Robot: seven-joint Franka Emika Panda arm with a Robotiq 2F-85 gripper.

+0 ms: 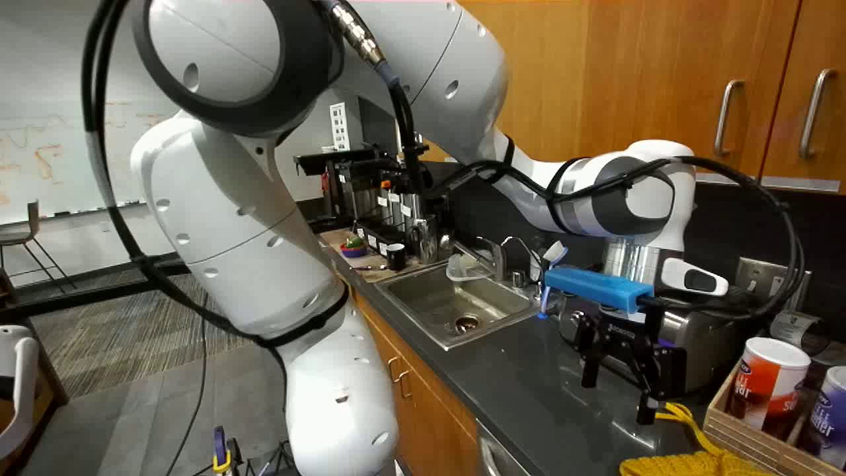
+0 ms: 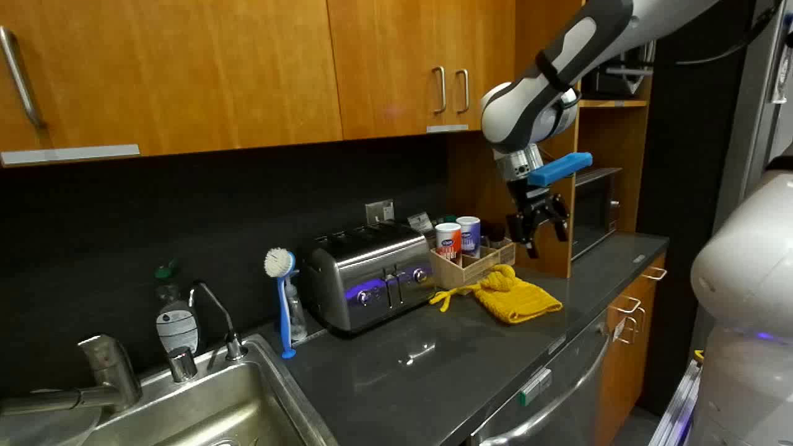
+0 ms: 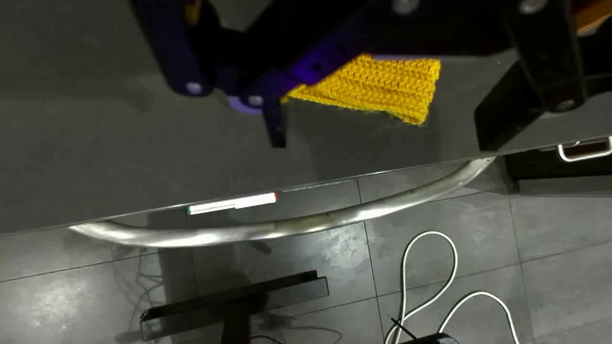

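My gripper is open, with nothing between its fingers, and points down above the counter. In the second exterior view the gripper hangs higher than a yellow knitted cloth, which lies on the dark counter beside a wooden organizer. From the wrist, part of the cloth shows between and beyond the spread fingers; the gripper body hides the rest of it. A bunched, cord-like part of the cloth trails toward the toaster.
A steel toaster stands against the wall. The wooden organizer holds a red-labelled canister and a purple-labelled canister. A blue brush stands by the sink. The counter's front stretch is clear; a handle bar juts beyond its edge.
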